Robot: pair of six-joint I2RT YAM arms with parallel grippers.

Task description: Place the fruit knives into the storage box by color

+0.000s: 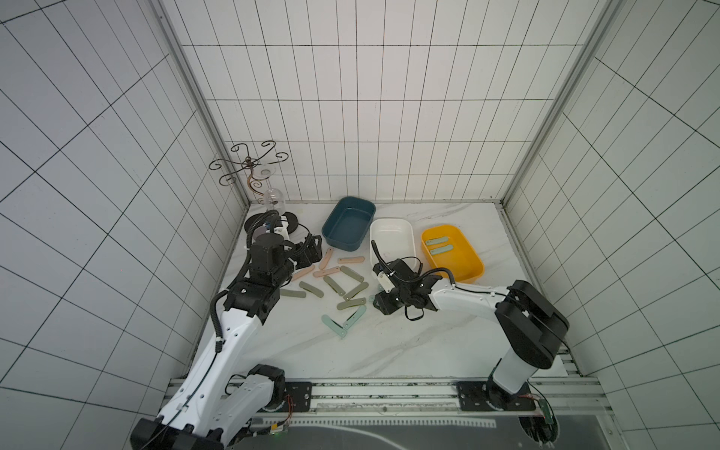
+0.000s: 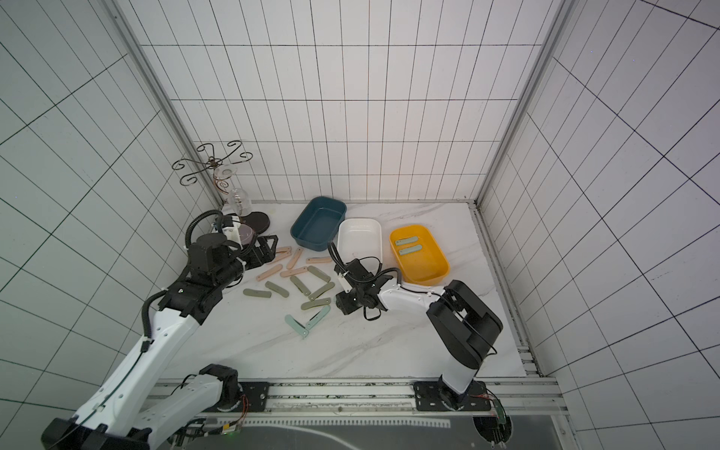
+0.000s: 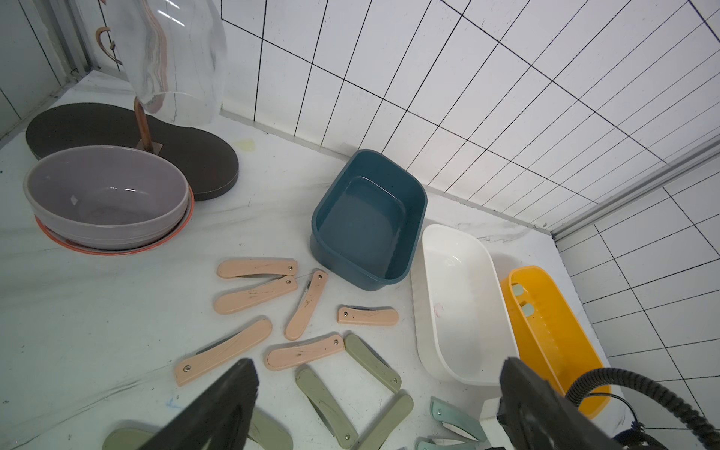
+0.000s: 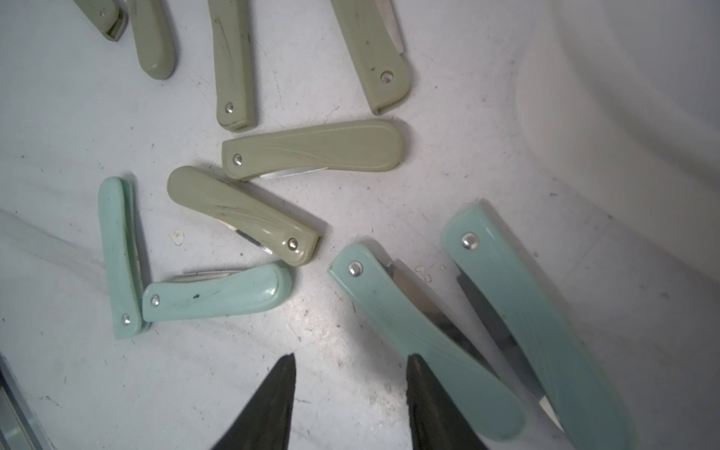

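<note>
My right gripper hangs low over the table, its fingers apart with bare tabletop between them. One mint knife [image 4: 427,337] reaches under its right finger; a second mint knife [image 4: 532,322] lies to the right. Two more mint knives, touch in an L at the left. Several olive knives [image 4: 315,146] are spread beyond them. Pink knives [image 3: 303,352] lie nearer the blue box [image 3: 367,217]. Two mint knives [image 1: 441,249] rest in the yellow box [image 1: 468,262]. My left gripper is open above the knives, holding nothing.
The white box [image 3: 465,300] stands between the blue and yellow boxes and looks empty. Grey bowls [image 3: 108,198] and a dark stand [image 3: 202,157] occupy the back left. The table's front [image 1: 390,352] is clear.
</note>
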